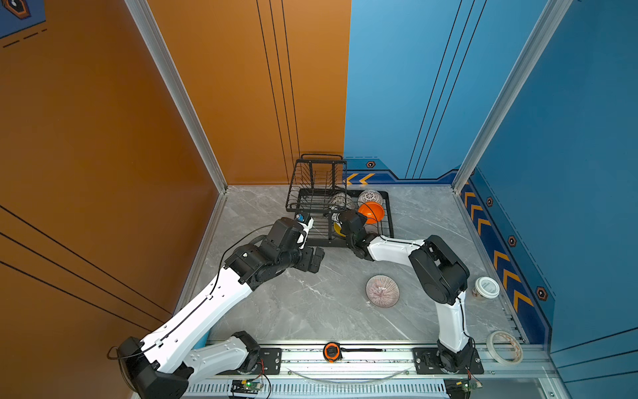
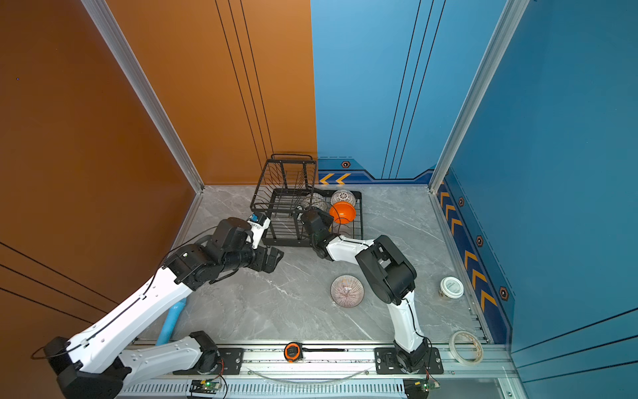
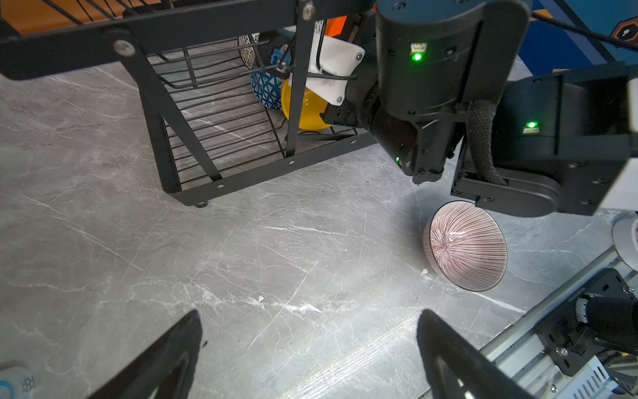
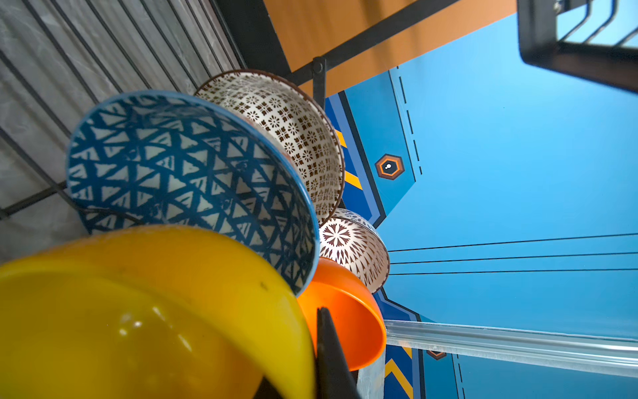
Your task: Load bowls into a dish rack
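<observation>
The black dish rack (image 1: 324,241) stands at the back of the table. My right gripper (image 1: 339,218) reaches into its lower tier. In the right wrist view the yellow bowl (image 4: 219,286) fills the lower left, its wall edge at the shut fingers (image 4: 332,362); it leans close to a blue patterned bowl (image 4: 192,166). Beyond are a brown-and-white bowl (image 4: 285,126), an orange bowl (image 4: 349,319) and another patterned bowl (image 4: 355,249). A striped pinkish bowl (image 1: 382,291) rests on the table. My left gripper hangs open and empty before the rack.
The rack's upper tier (image 1: 317,183) overhangs the left part. At the right edge are a white-lidded jar (image 1: 487,287) and a tape roll (image 1: 505,347). A tape measure (image 1: 331,351) lies on the front rail. Clear table surrounds the striped bowl.
</observation>
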